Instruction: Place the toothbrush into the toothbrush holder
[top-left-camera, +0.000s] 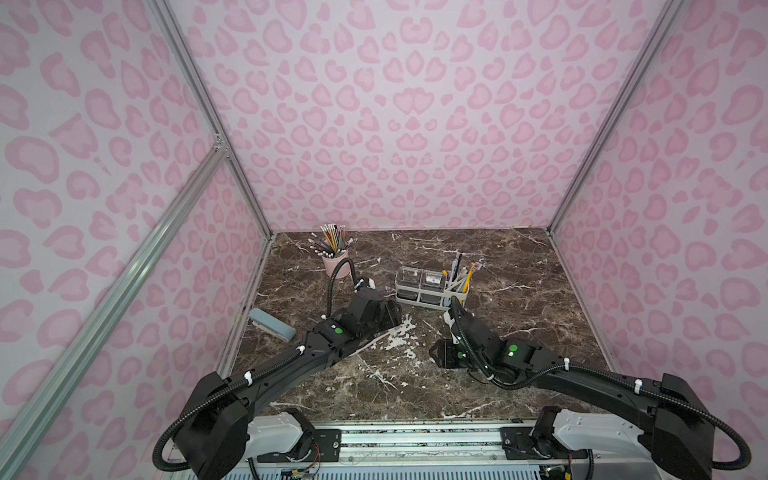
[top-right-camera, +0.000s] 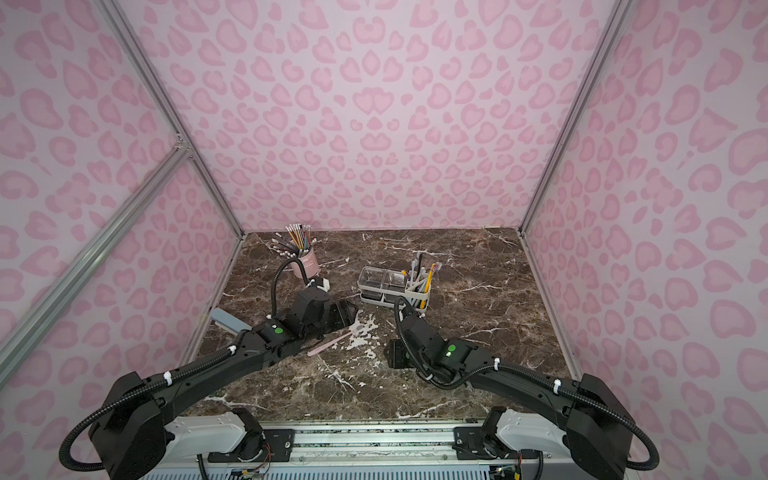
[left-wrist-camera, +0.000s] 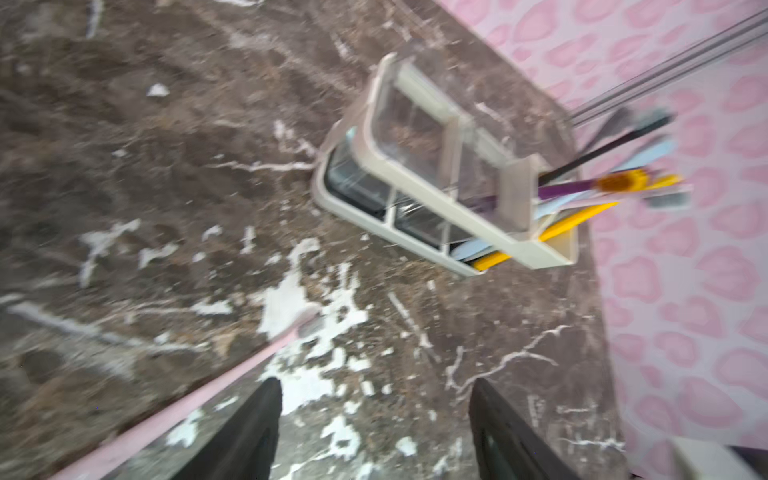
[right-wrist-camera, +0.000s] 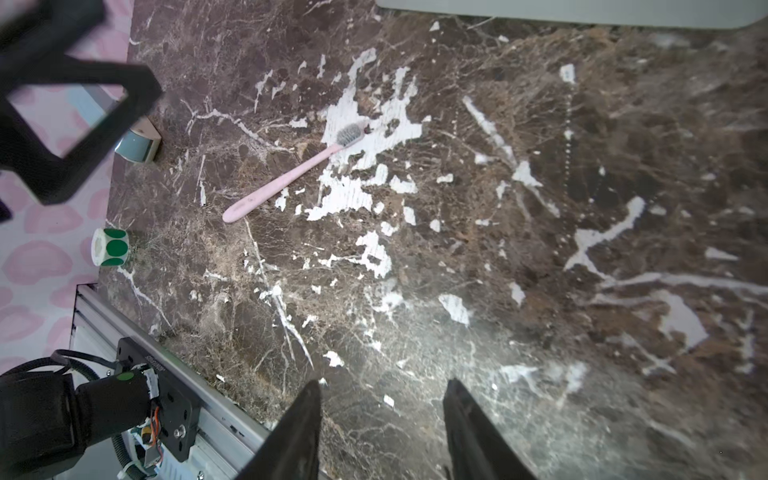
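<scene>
A pink toothbrush (right-wrist-camera: 284, 180) with grey bristles lies on the marble table (right-wrist-camera: 560, 320), below my arms. Behind it stands the white holder (left-wrist-camera: 432, 196) with clear compartments, several brushes upright in its right end. My left gripper hangs open over the table beside the toothbrush, nothing between its fingers. My right gripper is lower right of the toothbrush in the top views, fingers apart and empty.
A pink cup (top-right-camera: 305, 264) of pens or brushes stands at the back left. A pale blue case (top-left-camera: 272, 324) lies at the left edge. The table's right side is clear.
</scene>
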